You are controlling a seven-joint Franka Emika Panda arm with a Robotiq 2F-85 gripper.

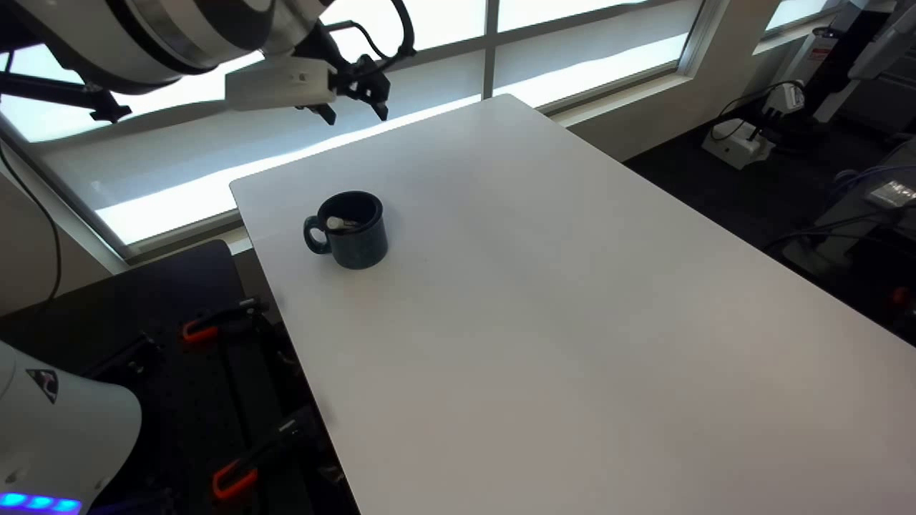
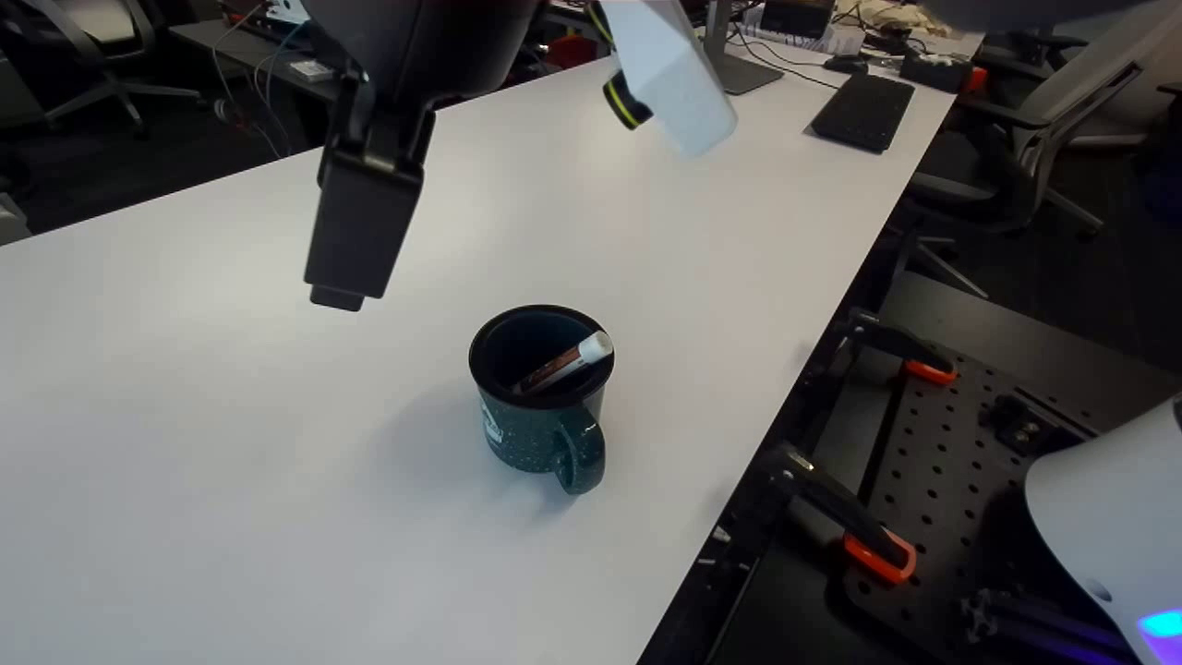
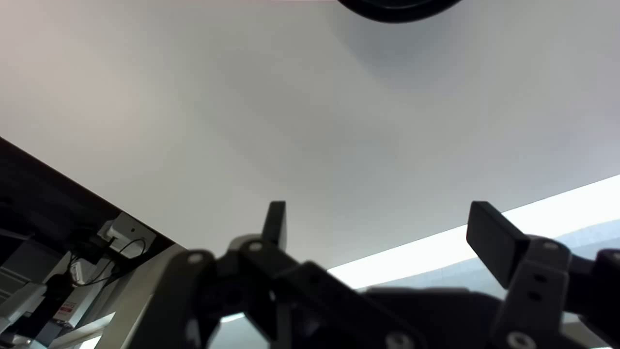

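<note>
A dark green mug stands upright on the white table, its handle toward the table's near left edge in exterior view 1. Inside it leans a marker with a white end resting at the rim. My gripper hangs well above the table, clear of the mug. In the wrist view the gripper is open, its two fingers far apart and bare table and window between them. Only the dark edge of the mug shows at the top of that view.
Most of the white table is bare. A window runs along its far side. Orange-tipped clamps sit beside the table on the robot's mount. A keyboard lies at the table's far end in exterior view 2.
</note>
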